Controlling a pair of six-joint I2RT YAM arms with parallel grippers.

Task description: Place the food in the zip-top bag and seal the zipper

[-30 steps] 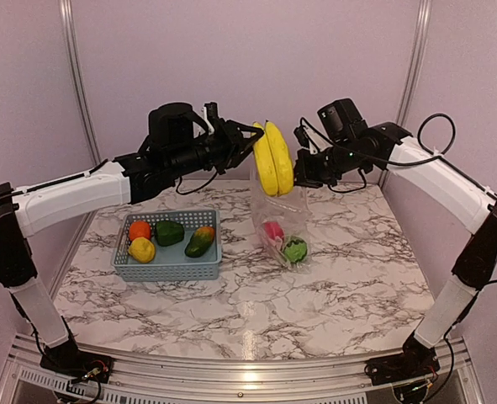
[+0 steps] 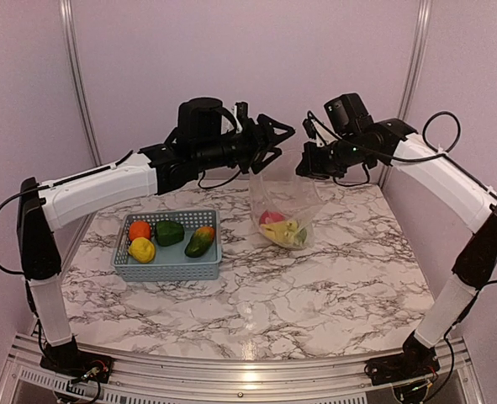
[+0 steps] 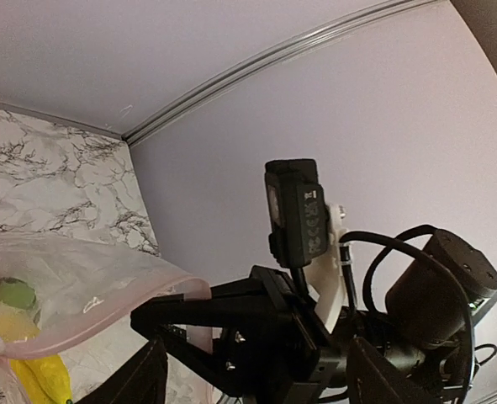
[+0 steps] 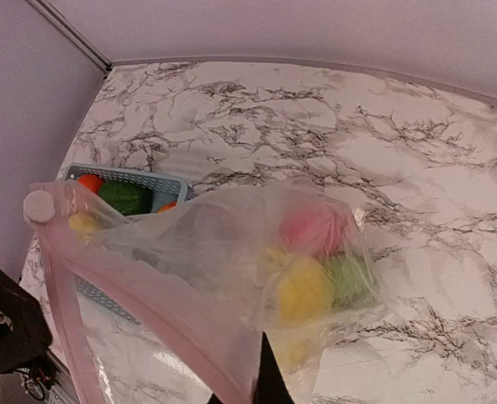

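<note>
The clear zip top bag (image 2: 269,189) hangs with its pink-edged mouth up. Inside its lower part sit yellow bananas (image 4: 303,290), a pink item (image 4: 314,227) and a green item (image 4: 349,279). My right gripper (image 2: 304,167) is shut on the bag's rim; in the right wrist view its fingertips (image 4: 271,374) pinch the pink strip. Above the left side of the mouth, my left gripper (image 2: 283,143) stands open and empty, its fingers (image 3: 143,379) wide apart in the left wrist view. The white zipper slider (image 4: 39,206) is at the rim's far end.
A grey-blue basket (image 2: 168,271) on the left holds an orange (image 2: 139,230), a yellow lemon-like fruit (image 2: 141,249), a dark green item (image 2: 169,232) and a green-orange one (image 2: 200,241). The marble tabletop (image 2: 332,295) is clear in front and on the right.
The bananas, earlier held in my left gripper above the bag's mouth, are now low in the bag. My left gripper has opened. The right still grips the rim.
</note>
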